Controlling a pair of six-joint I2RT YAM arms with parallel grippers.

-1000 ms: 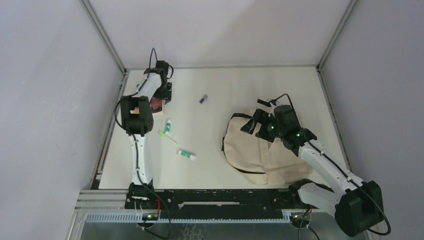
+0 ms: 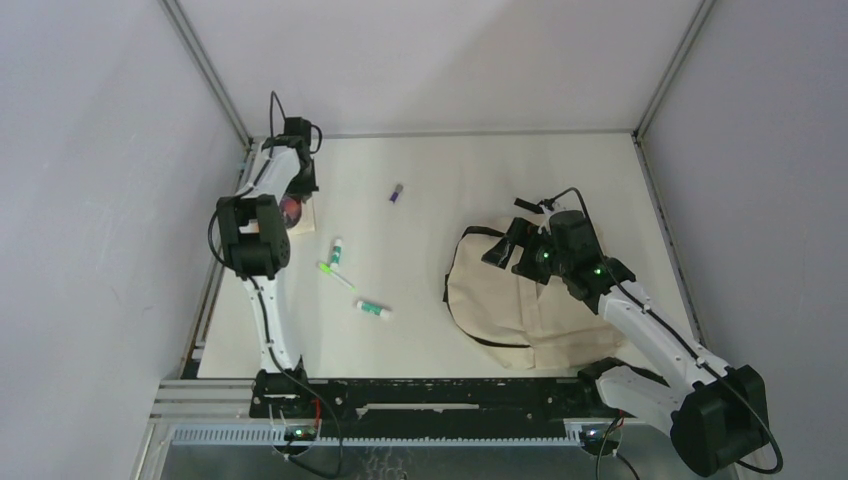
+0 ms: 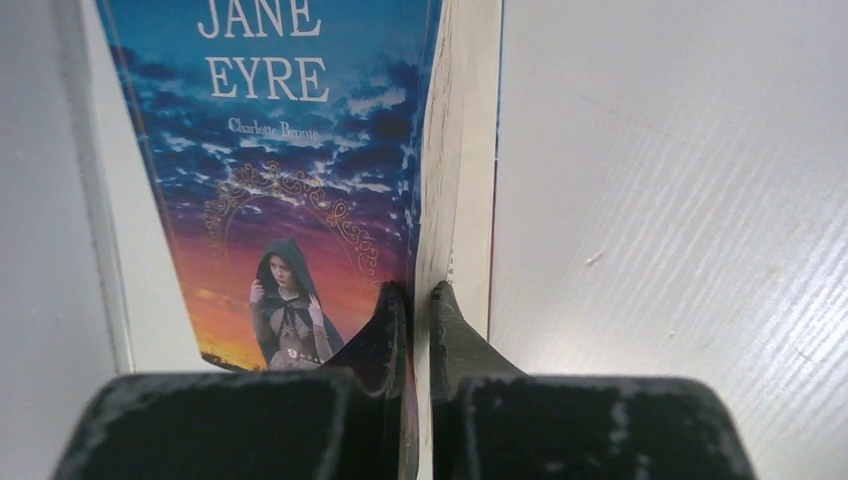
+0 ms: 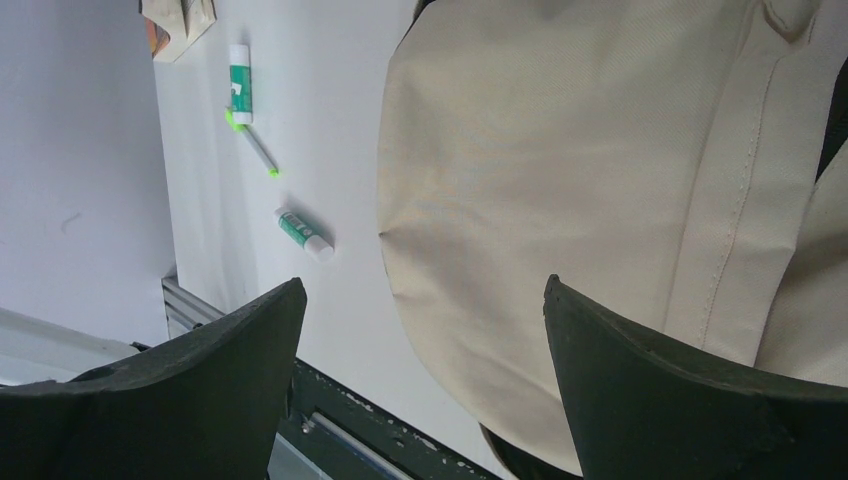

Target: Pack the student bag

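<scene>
At the table's back left, my left gripper is shut on the edge of a Jane Eyre book point(image 3: 270, 200), pale pages beneath its cover; in the top view the arm mostly hides the book point(image 2: 292, 210). A beige bag point(image 2: 490, 300) lies flat at the right. Over it my right gripper is open and empty. Two glue sticks point(image 2: 373, 309), a green-capped pen point(image 2: 340, 277) and a small purple item point(image 2: 396, 193) lie loose on the table.
The middle and back centre of the table point(image 2: 430, 170) are mostly clear. Walls and metal rails border the table; the left arm is close to the left rail.
My left gripper has moved left along the back of the table, and the book and the small purple item have shifted left as well. My right arm is unchanged.
</scene>
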